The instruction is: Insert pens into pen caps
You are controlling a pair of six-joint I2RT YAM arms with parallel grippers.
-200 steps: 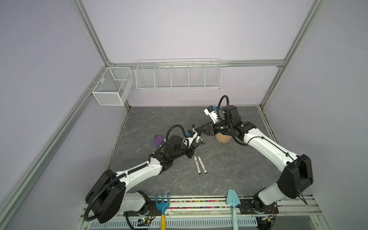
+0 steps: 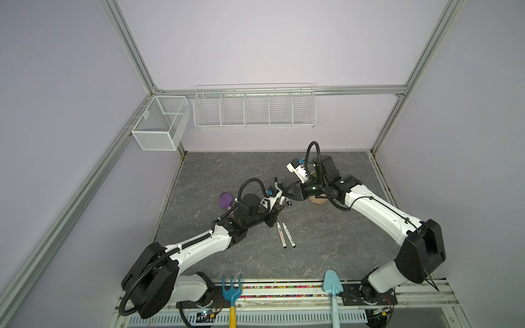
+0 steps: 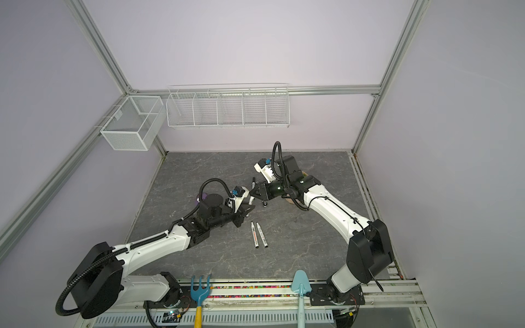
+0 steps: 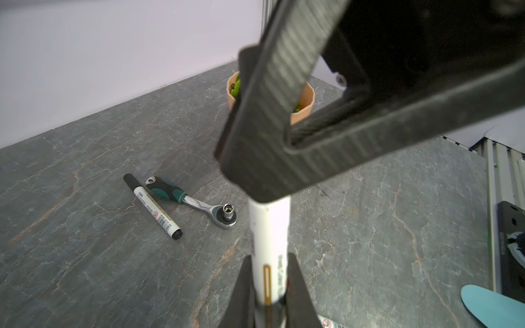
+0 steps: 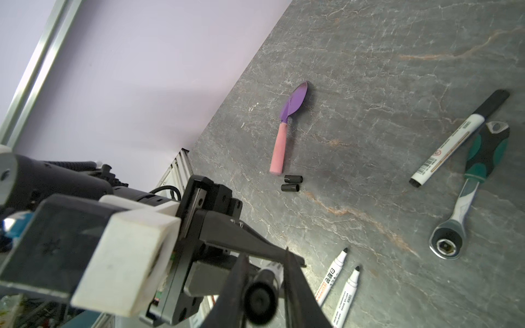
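My left gripper [image 2: 279,203] is shut on a white pen [image 4: 270,235], held upright. My right gripper [image 3: 256,192] is right at its top; in the right wrist view the fingers flank a dark round pen end [image 5: 260,300]. Whether they grip it, I cannot tell. Two white pens without caps [image 5: 330,278] [image 5: 345,300] lie on the table in front. Two black caps [image 5: 293,178] [image 5: 289,187] lie near a purple spoon. Another pen [image 5: 443,153], with a black cap on, lies by a ratchet.
Behind my right gripper stands a peach pot [image 4: 306,98]. The purple spoon [image 5: 279,142] lies left, the ratchet [image 5: 475,164] at centre back. Wire baskets [image 2: 254,106] hang on the back wall. The front of the table is mostly clear.
My right gripper has moved slightly left and down toward the upper end of the pen held in my left gripper. The left arm looks unchanged.
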